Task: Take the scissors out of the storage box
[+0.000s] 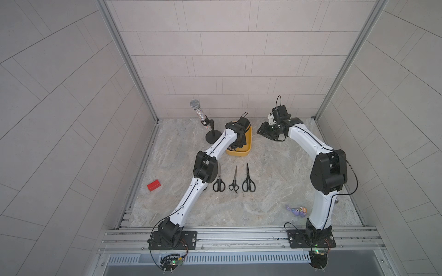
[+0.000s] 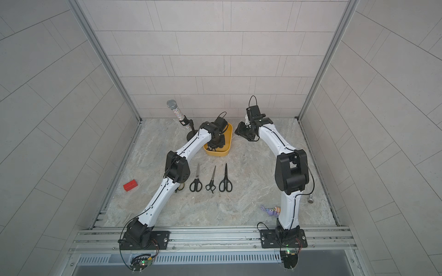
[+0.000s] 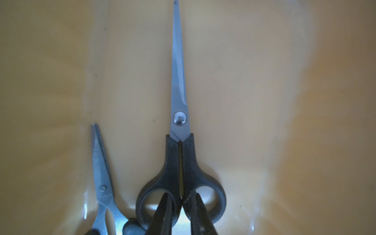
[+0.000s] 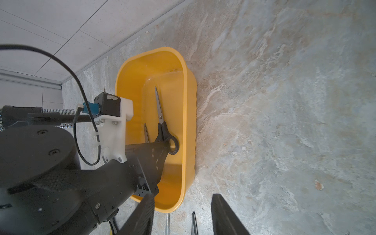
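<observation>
In the yellow storage box lie black-handled scissors [image 3: 179,98] and a smaller pair [image 3: 101,164] left of them in the left wrist view. My left gripper is down in the box at the larger pair's finger loops, its fingertips a narrow gap apart; whether it grips them cannot be told. The top views mostly hide this behind the left wrist. My right gripper stands open right of the box, above the table, with nothing held.
Several scissors [image 1: 248,184] lie in front of the box. A microphone on a stand [image 1: 213,136] is left of it, a red block [image 1: 153,185] at front left, a purple toy [image 1: 297,210] at front right. The table right of the box is clear.
</observation>
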